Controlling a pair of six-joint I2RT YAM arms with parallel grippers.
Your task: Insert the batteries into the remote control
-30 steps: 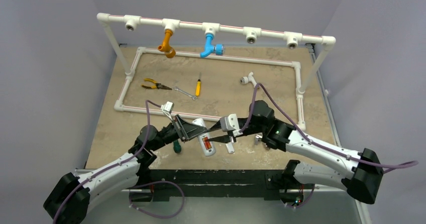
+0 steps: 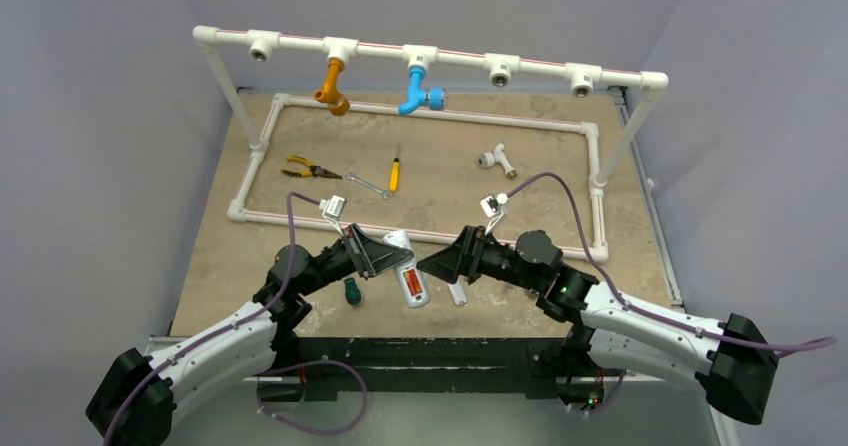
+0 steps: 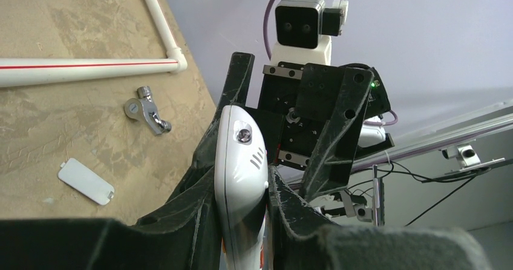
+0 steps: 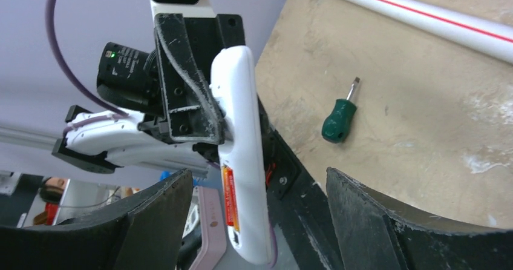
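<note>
My left gripper is shut on a white remote control, held upright at a slant with its back compartment open and orange batteries inside; they also show in the right wrist view. Whether they are fully seated I cannot tell. My right gripper stands open just right of the remote, with nothing held. The loose white battery cover lies on the board below.
A green screwdriver lies left of the remote, a metal fitting to the right. A white pipe frame surrounds pliers, wrench, yellow screwdriver and a white fitting behind.
My right gripper has backed off and turned from over the remote's compartment, and its wrist has moved lower in the top view. The left gripper and remote have barely moved.
</note>
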